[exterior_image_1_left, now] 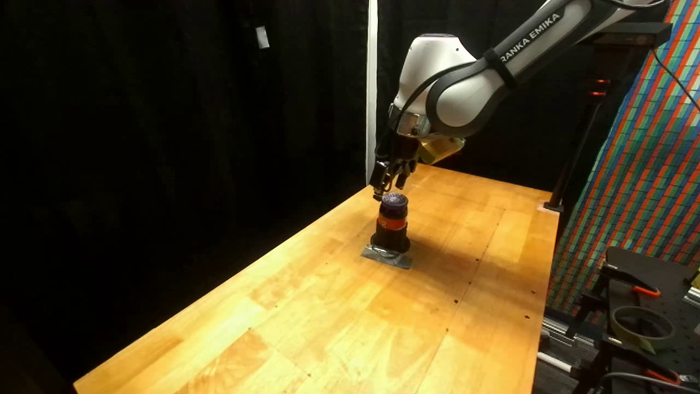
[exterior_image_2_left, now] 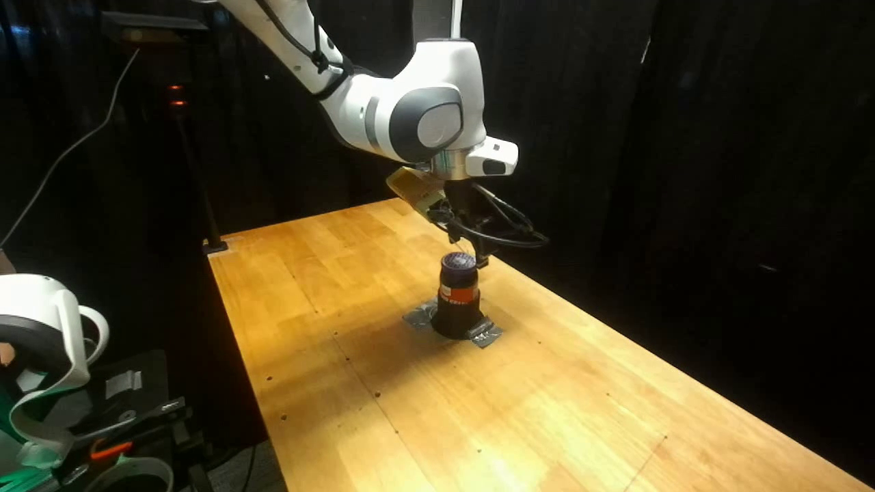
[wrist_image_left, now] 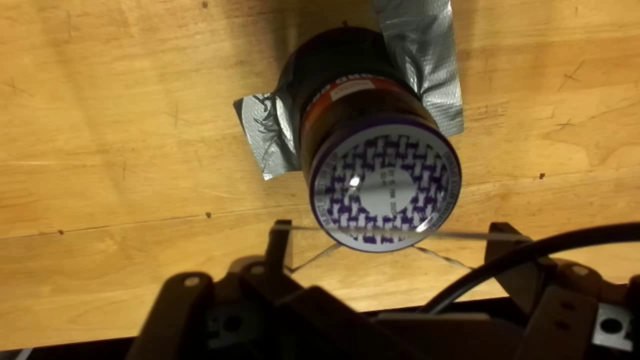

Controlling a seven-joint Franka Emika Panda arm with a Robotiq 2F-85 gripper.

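A dark jar (exterior_image_1_left: pixel 393 220) with an orange label and a purple patterned lid (wrist_image_left: pixel 387 186) stands roughly upright in a black base (exterior_image_2_left: pixel 456 320). Silver tape (wrist_image_left: pixel 429 63) fixes the base to the table. My gripper is open, its fingers (wrist_image_left: pixel 279 249) wide apart near the lid's edge. Thin pale strands (wrist_image_left: pixel 474 236) stretch between the fingers, appearing to cross the lid's rim; whether they touch it is unclear. In exterior view 1 the gripper (exterior_image_1_left: pixel 390 191) hovers just above and behind the lid.
The wooden table (exterior_image_1_left: pixel 328 315) is otherwise clear around the jar. Its edge passes close beneath the gripper in the wrist view. A black cable (wrist_image_left: pixel 540 246) loops by the right finger. A side stand (exterior_image_1_left: pixel 646 289) holding a tape roll (exterior_image_1_left: pixel 641 325) is off the table.
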